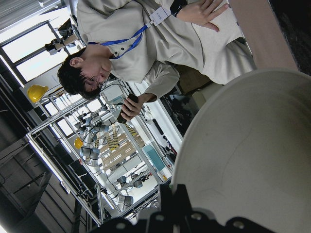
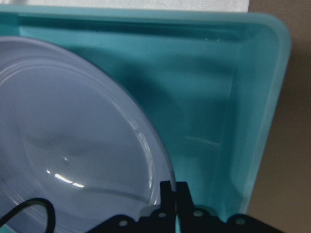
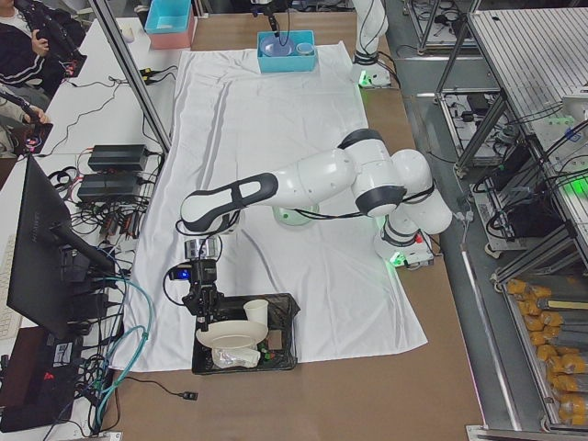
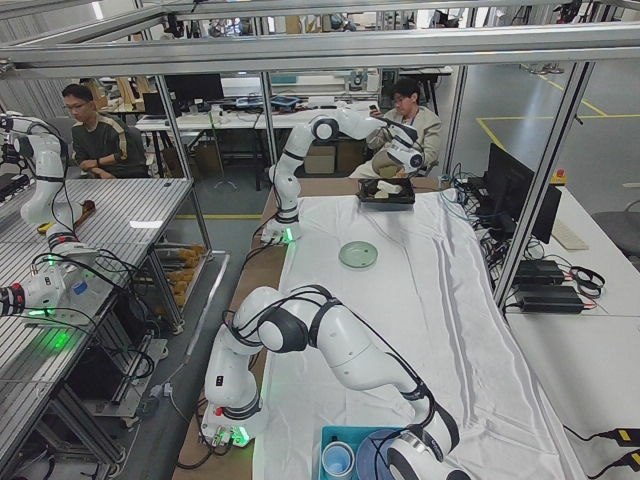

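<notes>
A white plate (image 3: pixel 232 334) is tilted at the black crate (image 3: pixel 288 354), my left gripper (image 3: pixel 206 320) shut on its rim; the left wrist view (image 1: pixel 252 150) shows it filling the lower right. In the right wrist view, a lavender plate (image 2: pixel 73 126) sits in the blue bin (image 2: pixel 265 97), and my right gripper is shut on its rim. A green plate (image 4: pixel 357 254) lies on the white cloth, partly hidden by the left arm in the camera left view.
A white cup (image 3: pixel 280 310) and a wrapped item (image 3: pixel 234 358) are in the crate. A small cup (image 4: pixel 338 460) stands in the blue bin. The cloth between crate and bin is mostly clear. Monitor and cables line one side.
</notes>
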